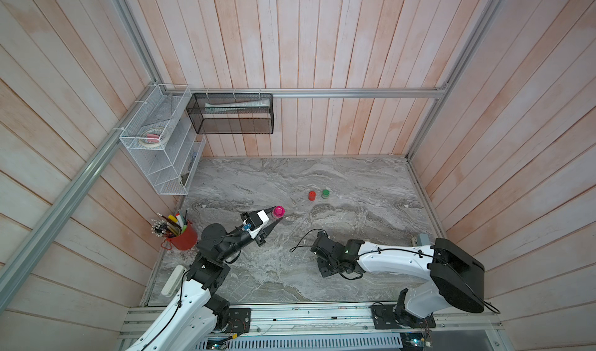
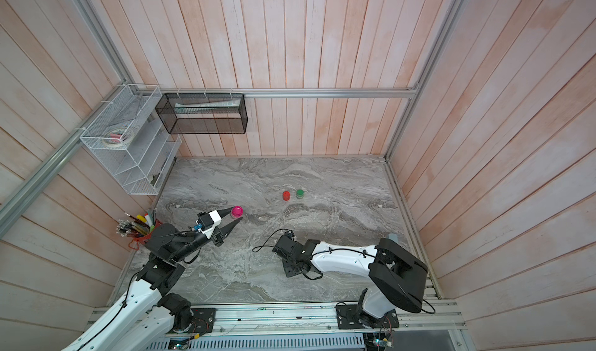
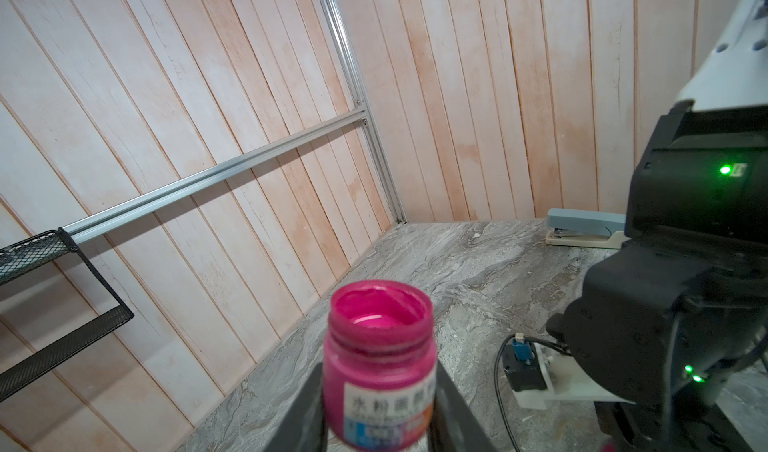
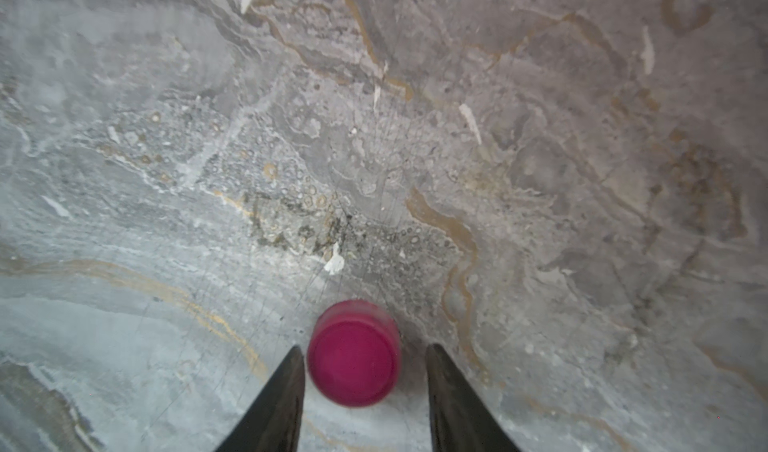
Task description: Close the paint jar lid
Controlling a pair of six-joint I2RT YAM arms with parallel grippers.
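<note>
An uncapped pink paint jar (image 3: pixel 380 372) with a white label stands upright in the left wrist view, paint showing inside its mouth. My left gripper (image 1: pixel 277 220) is shut on it, holding it above the table at left of centre. The pink lid (image 4: pixel 354 360) shows between the fingers of my right gripper. The left fingertip is close against the lid's edge, while a narrow gap shows at the right one. Whether the lid is clamped cannot be told. In the top views the right wrist hides it.
A red jar (image 1: pixel 311 195) and a green jar (image 1: pixel 325 193) stand behind the grippers. A red cup of brushes (image 1: pixel 182 236) is at far left, a stapler (image 3: pixel 586 226) at far right. The marble table (image 1: pixel 372 208) is clear around them.
</note>
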